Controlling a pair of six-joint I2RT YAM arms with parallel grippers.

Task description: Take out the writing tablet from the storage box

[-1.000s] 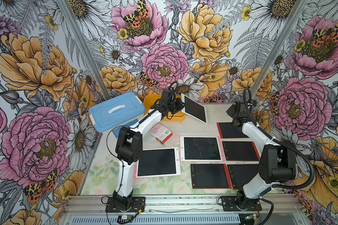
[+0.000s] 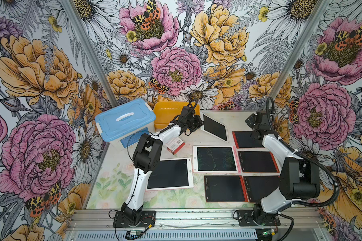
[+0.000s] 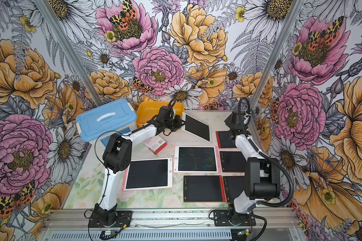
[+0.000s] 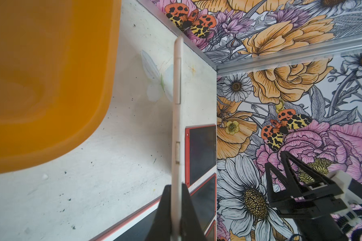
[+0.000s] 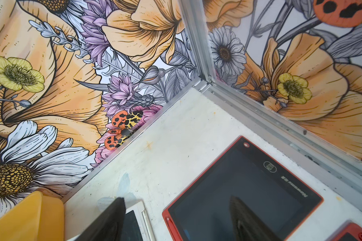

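My left gripper is shut on a white-framed writing tablet (image 2: 214,127), seen edge-on in the left wrist view, held tilted beside the orange storage box (image 4: 48,72), outside it, above bare table at the back. In the top right view the same tablet (image 3: 197,127) shows its dark screen. My right gripper hangs open at the back right, above a red-framed tablet (image 5: 241,188), with nothing seen between its fingers.
A blue-lidded box (image 2: 125,117) stands at the back left. A small red-and-white carton (image 2: 173,144) lies mid-table. Several tablets (image 2: 215,159) lie flat across the front and right. Bare table shows at the back right corner (image 5: 189,128).
My left gripper has carried the tablet rightward and down, out from over the orange box to beside it. The right arm has shifted slightly right and down.
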